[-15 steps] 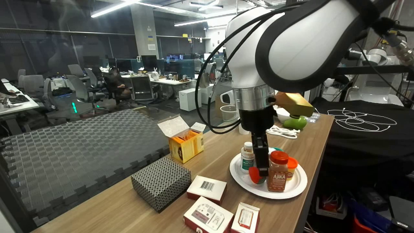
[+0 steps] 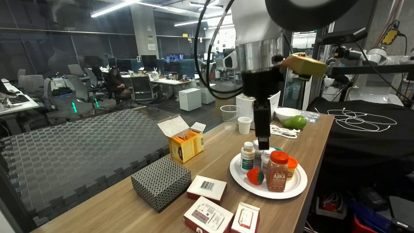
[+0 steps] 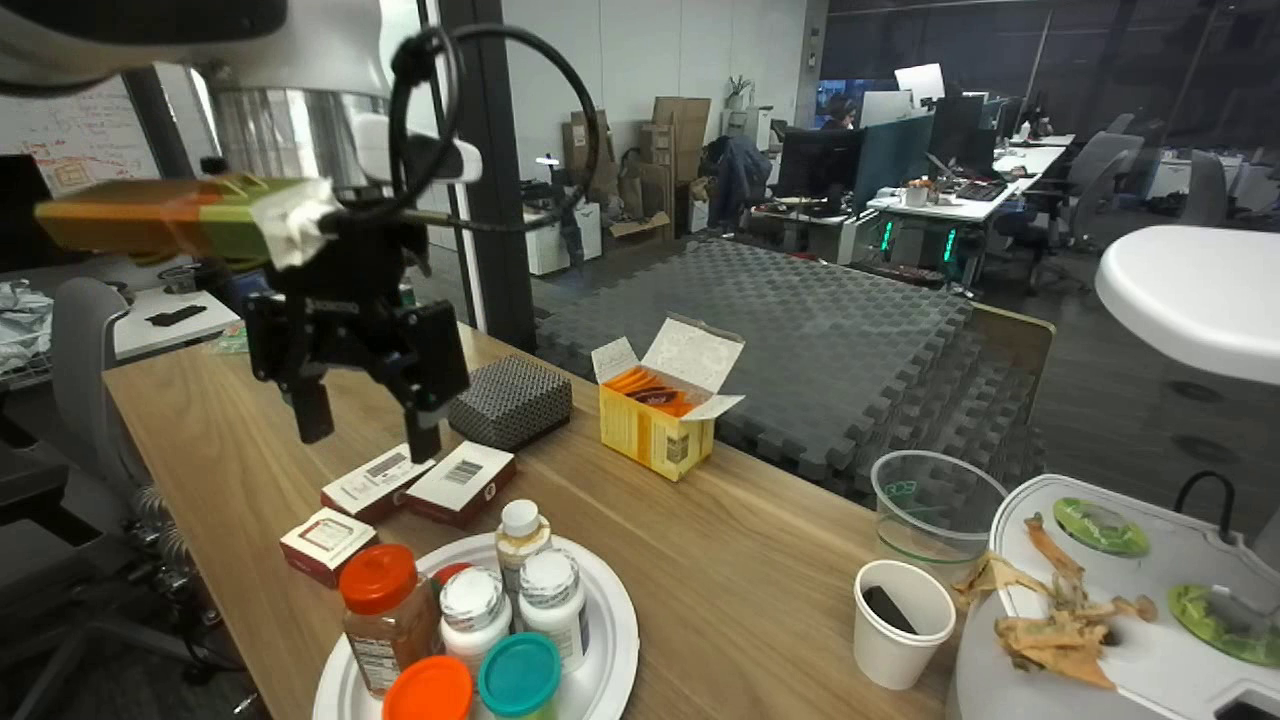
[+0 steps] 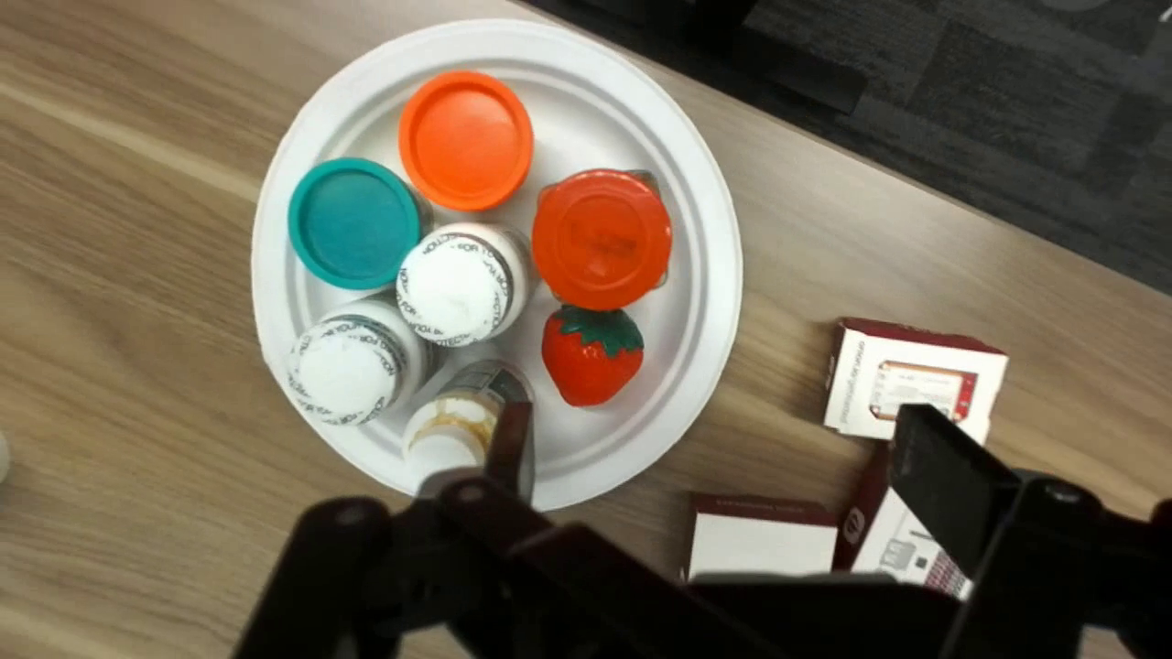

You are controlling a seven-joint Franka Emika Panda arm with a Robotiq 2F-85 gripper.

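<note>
Above the table my gripper [image 3: 366, 444] stands open, its two fingers wide apart and nothing between them. Below it in exterior view 1 is a round white plate [image 2: 242, 184]. The plate bears a red toy strawberry [image 4: 585, 362] with a green top, an orange-lidded AJIKA jar [image 4: 602, 240], white-capped bottles [image 4: 453, 286], a teal-lidded tub [image 4: 353, 223] and an orange-lidded tub [image 4: 466, 141]. The strawberry lies on the plate beside the jar, clear of the fingers. In the wrist view one finger [image 4: 508, 445] overlaps the image of a supplement bottle [image 4: 448, 430] at the plate's edge.
Red-and-white boxes [image 2: 208, 215] lie near the plate, beside a black patterned box [image 2: 161, 182]. An open yellow box [image 2: 187, 145] stands farther back. A paper cup [image 3: 902, 624], a clear cup [image 3: 936, 510] and a green pear-shaped item [image 2: 297, 122] occupy the far end.
My gripper has risen from beside the strawberry to above the plate. The strawberry has shifted slightly and now shows more of its green top; the other objects look unmoved.
</note>
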